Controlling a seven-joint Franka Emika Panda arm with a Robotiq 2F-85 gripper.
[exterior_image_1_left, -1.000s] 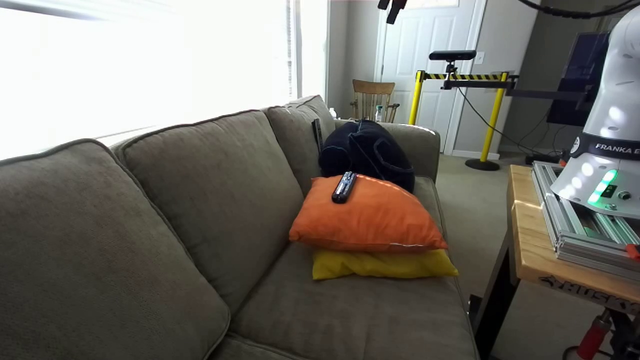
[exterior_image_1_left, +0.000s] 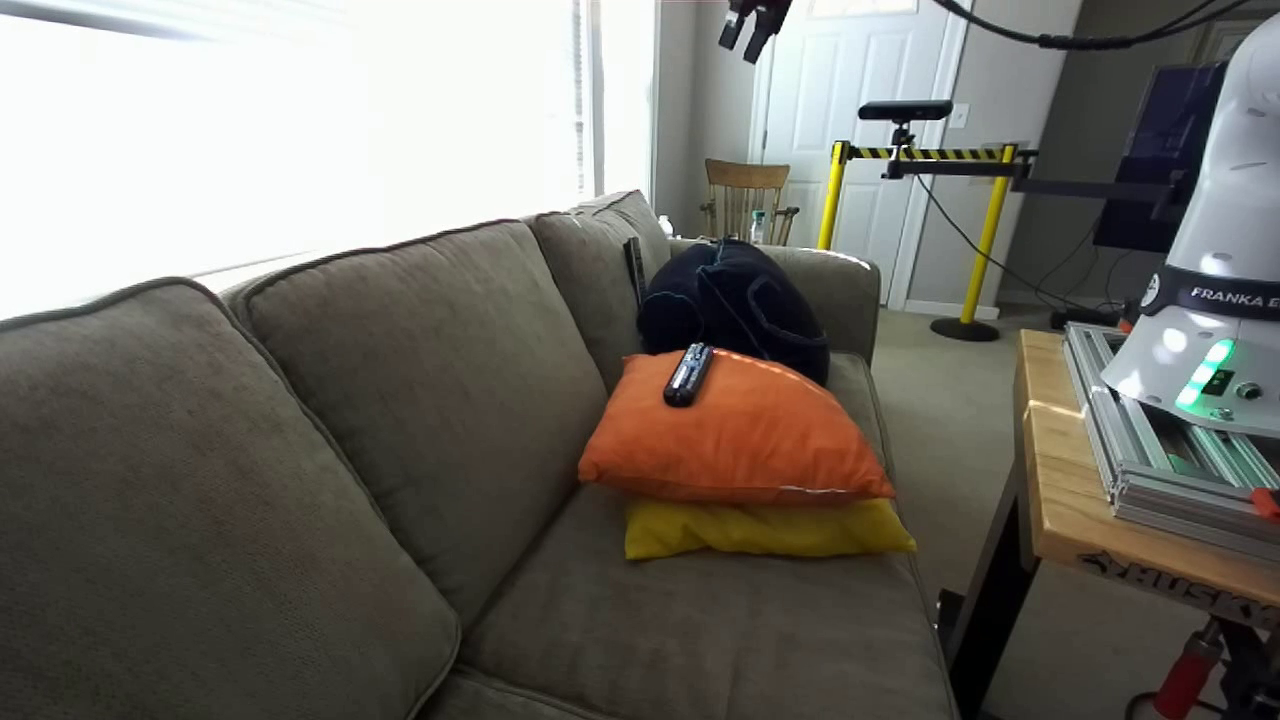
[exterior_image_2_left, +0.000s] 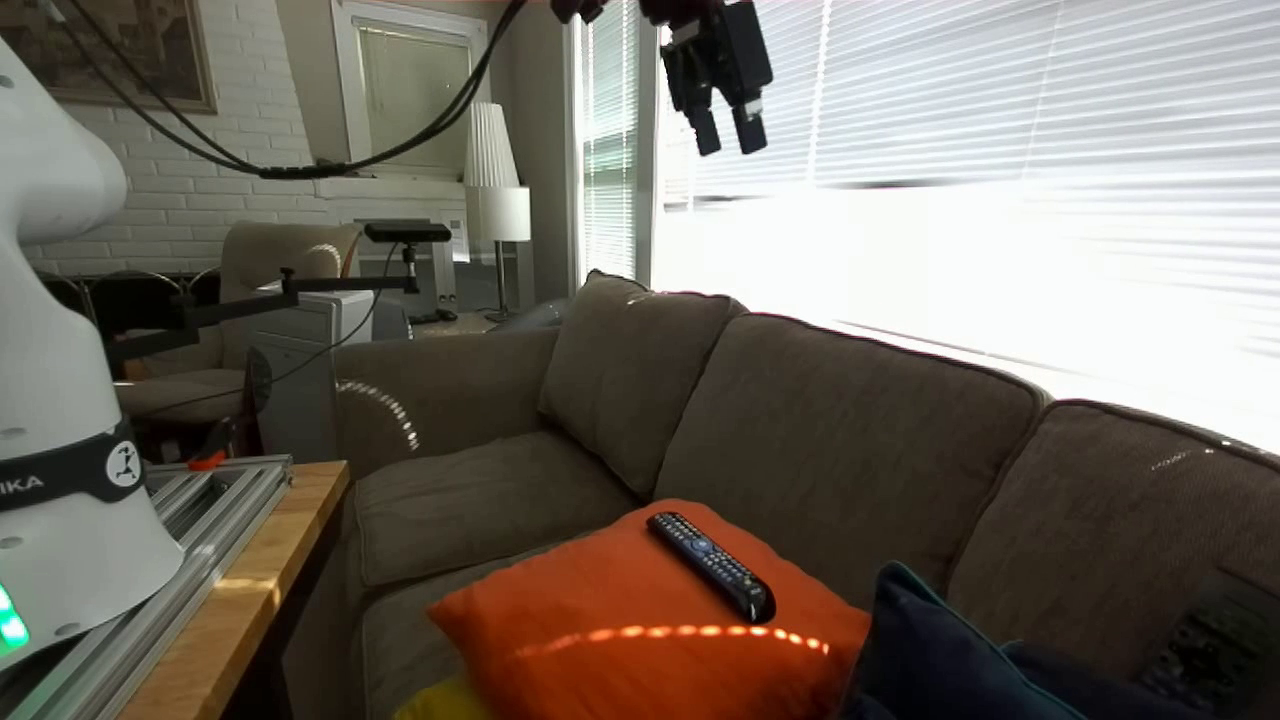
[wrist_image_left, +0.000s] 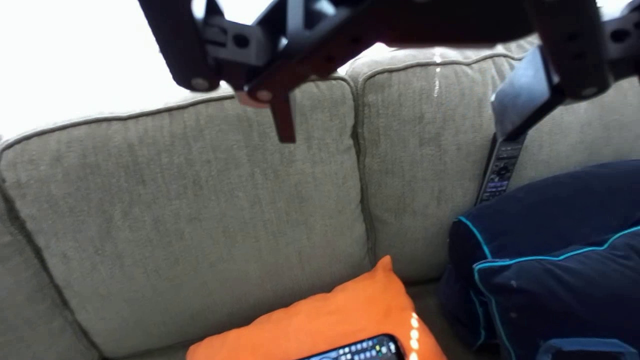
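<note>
High above the couch, my gripper (exterior_image_2_left: 728, 134) stands open with nothing between its fingers; exterior view 1 shows the gripper (exterior_image_1_left: 744, 54) at its top edge. A black remote (exterior_image_2_left: 714, 566) lies on the orange pillow (exterior_image_2_left: 576, 606), well below the gripper. The wrist view catches only one end of this remote (wrist_image_left: 384, 348) at the bottom edge. A second dark remote (wrist_image_left: 502, 168) leans upright against a back cushion, its lower end hidden behind the navy pillows (wrist_image_left: 564, 228). A yellow pillow (exterior_image_1_left: 768, 528) lies under the orange one.
The couch seat (exterior_image_1_left: 708, 624) in front of the yellow pillow is bare. Beside the couch stands the wooden workbench (exterior_image_1_left: 1068, 480) bearing the arm's base. Cables (exterior_image_2_left: 360, 168) hang from the arm. A camera (exterior_image_1_left: 906, 110) on a stand is near the couch's far end.
My gripper has moved left and slightly down in exterior view 1, and the cable has shifted with the arm. The pillows and remotes have stayed put.
</note>
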